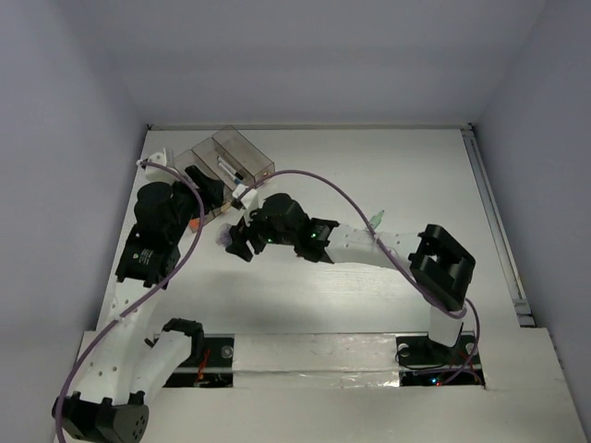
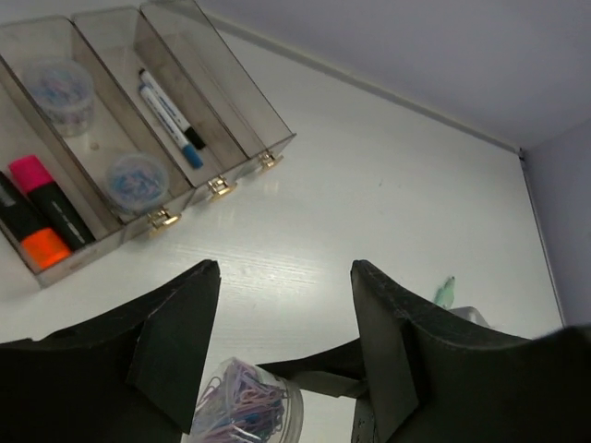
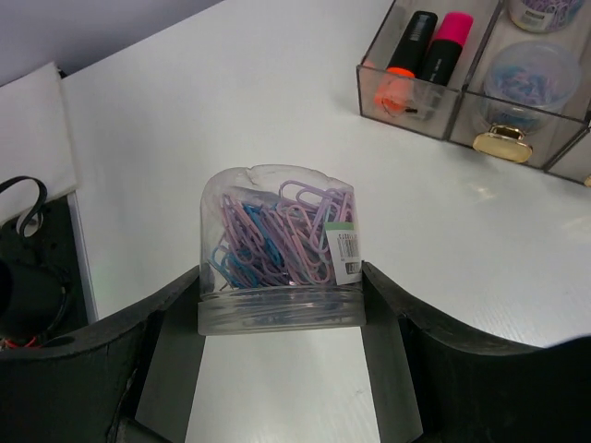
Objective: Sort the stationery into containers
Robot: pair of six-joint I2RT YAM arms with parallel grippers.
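A clear tub of paper clips [image 3: 282, 245] is gripped by my right gripper, shut on its sides above the table. From above, the tub [image 1: 224, 236] shows just in front of the organizer. Over the organizer's left part stands my left gripper [image 1: 211, 187]; its fingers are apart, and nothing shows held between them. The clear organizer [image 2: 208, 189] has long compartments: black highlighters [image 2: 55, 198] with pink and orange ends at left, two tubs [image 2: 137, 181] beside them, then two pens [image 2: 171, 118]. Its rightmost compartment looks empty.
A small green item [image 1: 377, 219] lies right of centre, beyond the right forearm. That forearm crosses the middle of the table and hides what lies under it. Both grippers are close together near the organizer. The back right of the table is clear.
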